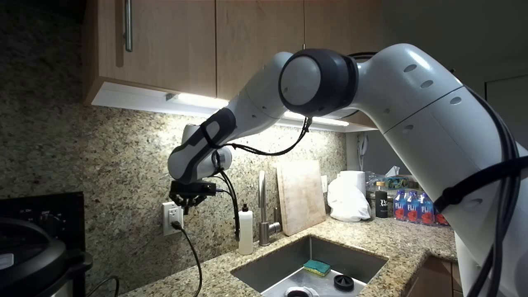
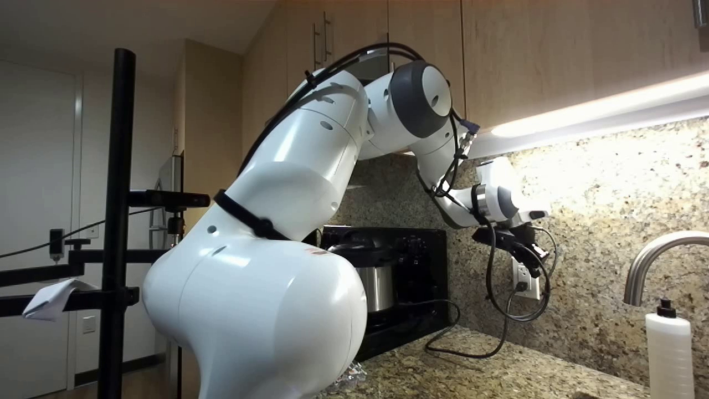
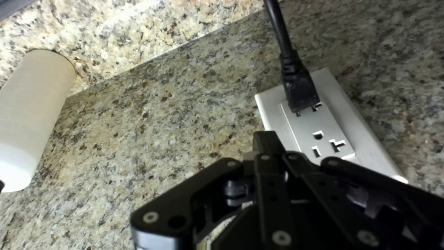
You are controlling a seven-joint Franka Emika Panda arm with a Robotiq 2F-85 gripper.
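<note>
My gripper is shut, and nothing shows between its fingers. In the wrist view its tips overlap the near-left edge of a white wall outlet (image 3: 287, 135); whether they touch the plate I cannot tell. A black plug (image 3: 300, 89) sits in one socket of that outlet, its cord leading off the top of the view. The other socket (image 3: 326, 143) is empty. From the side, the gripper (image 1: 186, 210) appears just above and right of the outlet (image 1: 166, 225), whose plug (image 1: 175, 225) has a cord hanging to the counter.
A white bottle (image 1: 246, 232) and a faucet (image 1: 262, 208) stand right of the outlet. The sink (image 1: 317, 245) holds a green sponge (image 1: 317, 267). To the left is a black cooker (image 1: 29, 252); wooden cabinets (image 1: 163, 44) hang overhead.
</note>
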